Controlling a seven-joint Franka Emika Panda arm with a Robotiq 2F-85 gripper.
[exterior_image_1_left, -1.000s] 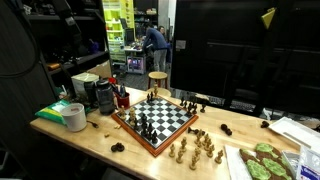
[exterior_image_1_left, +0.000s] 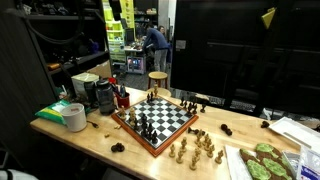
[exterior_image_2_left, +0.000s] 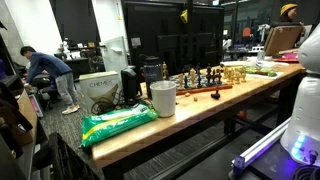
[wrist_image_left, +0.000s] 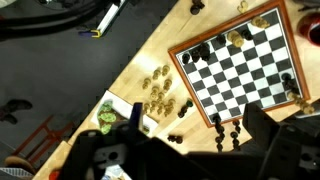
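In the wrist view my gripper stands open, its two dark fingers apart with nothing held between them. Seen from high above, the chessboard (wrist_image_left: 232, 92) has a brown border and lies past the fingertips. A few dark and light pieces stand on it, mostly near its edges. Light wooden chess pieces (wrist_image_left: 157, 88) are grouped on the table beside the board. Exterior view 1 shows the board (exterior_image_1_left: 170, 117) at the middle of the table, with light pieces (exterior_image_1_left: 196, 150) in front of it to the right.
A white mug (exterior_image_1_left: 74, 117), dark canisters (exterior_image_1_left: 105, 96) and a green packet (exterior_image_1_left: 52, 111) stand at the table's left. On the right lie a board of green-topped items (exterior_image_1_left: 262, 163) and a white tray (exterior_image_1_left: 296, 132). A person (exterior_image_1_left: 157, 45) is in the background.
Dark parts of the arm have shifted at the upper left of exterior view 1, now reaching farther right along the top edge. The board, pieces and other table items look unmoved.
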